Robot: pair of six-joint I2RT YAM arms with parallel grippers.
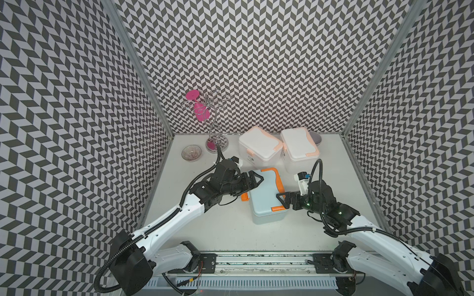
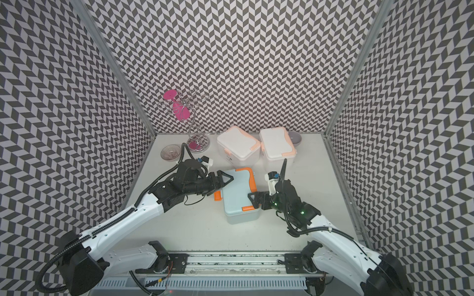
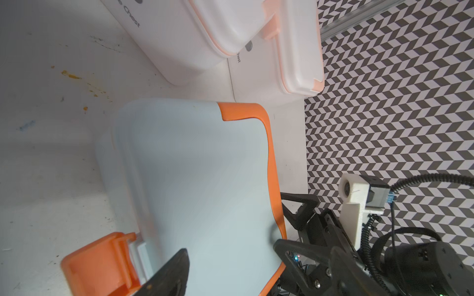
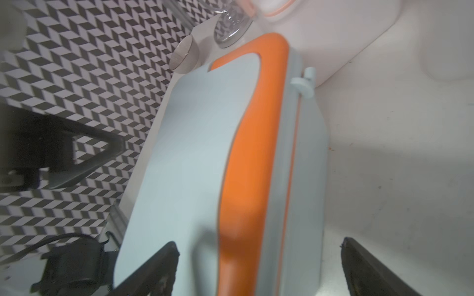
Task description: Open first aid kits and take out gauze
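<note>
A light blue first aid kit (image 1: pixel 264 192) with an orange handle (image 3: pixel 272 162) across its lid stands mid-table, lid down. An orange latch (image 3: pixel 98 261) sticks out from its left side. My left gripper (image 1: pixel 251 179) is open above the left part of the lid, with nothing between its fingers. At the kit's right side my right gripper (image 1: pixel 285 199) stands open beside the orange handle, holding nothing. No gauze is visible.
Two white kits with pale orange trim (image 1: pixel 259 145) stand behind the blue one. A metal stand with one pink glass (image 1: pixel 201 111) and a glass bowl (image 1: pixel 191 153) are at the back left; a grey bowl (image 1: pixel 315 138) is at the back right.
</note>
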